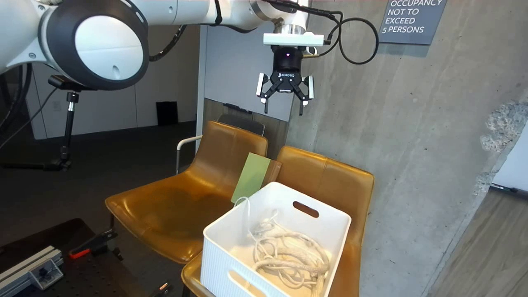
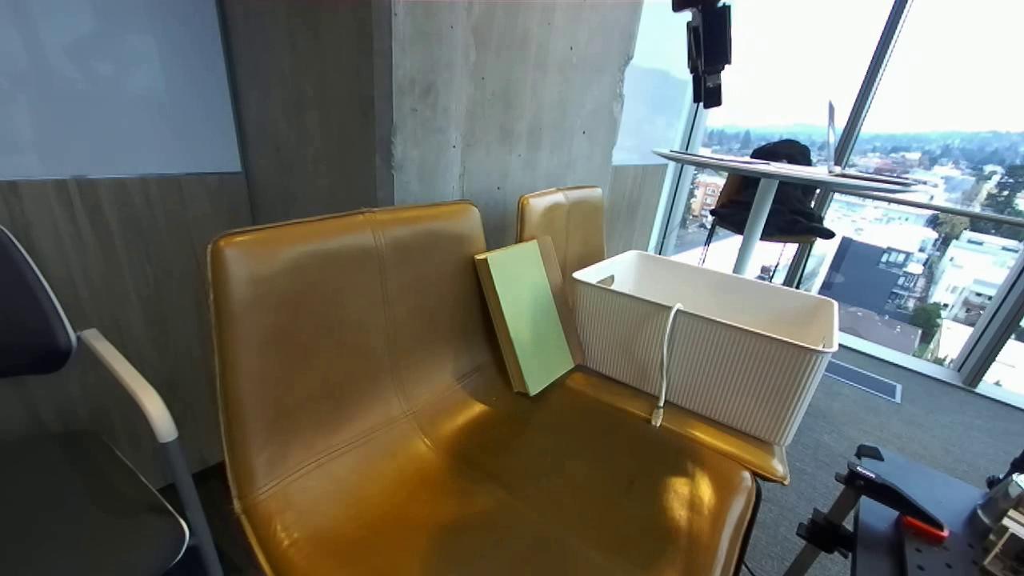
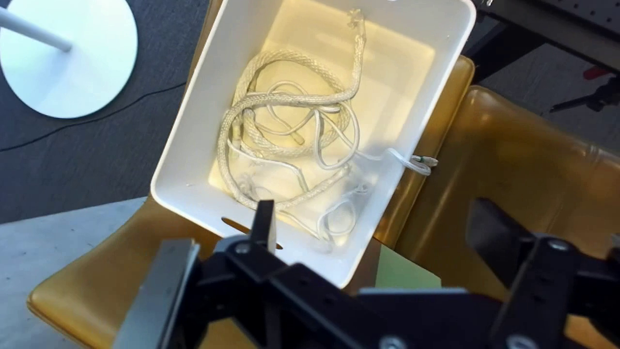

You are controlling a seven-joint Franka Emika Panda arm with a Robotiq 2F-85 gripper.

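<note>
High above the white bin, my gripper stands open with nothing between its fingers. In the wrist view its dark fingers are spread wide near the bin's lower end. Off-white ropes, one thick and others thin, lie in loose coils on the bin's floor. A thin white cord hangs over one long wall, its end outside against the bin. Exterior view 2 shows only part of the gripper at the top, and the rope inside the bin is hidden there.
The bin rests on a tan leather chair, with a second tan chair beside it. A green panel leans close to the bin. A concrete wall rises behind. The air between gripper and bin is clear.
</note>
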